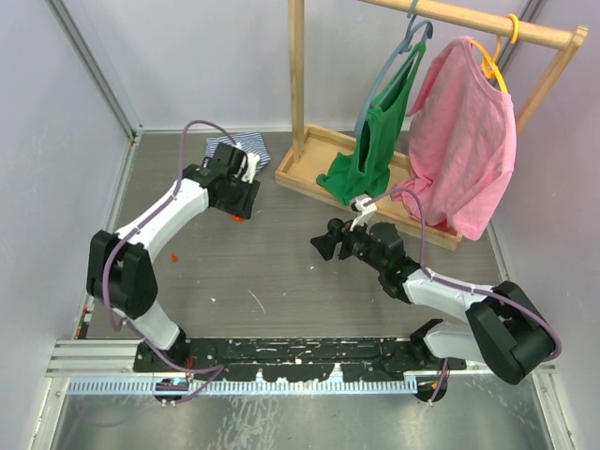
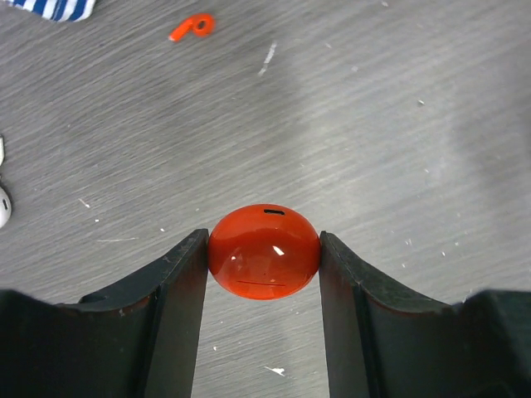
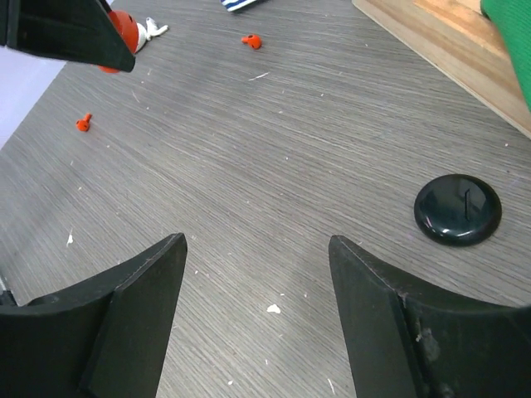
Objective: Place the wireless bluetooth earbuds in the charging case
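Observation:
My left gripper is shut on a glossy red rounded object [image 2: 264, 236], held over the grey table. In the top view it hangs at the left-middle, below the striped cloth. My right gripper is open above the table at right, empty between its fingers. A glossy black rounded case [image 3: 456, 207] lies on the table ahead of it to the right. A white object [image 2: 4, 203] lies at the edge of the left wrist view.
A wooden tray [image 1: 309, 178] under a garment rack stands at the back right, with green and pink garments hanging. Striped cloth [image 2: 50, 7] lies at the back left. Small orange pieces [image 2: 199, 25] are scattered on the table.

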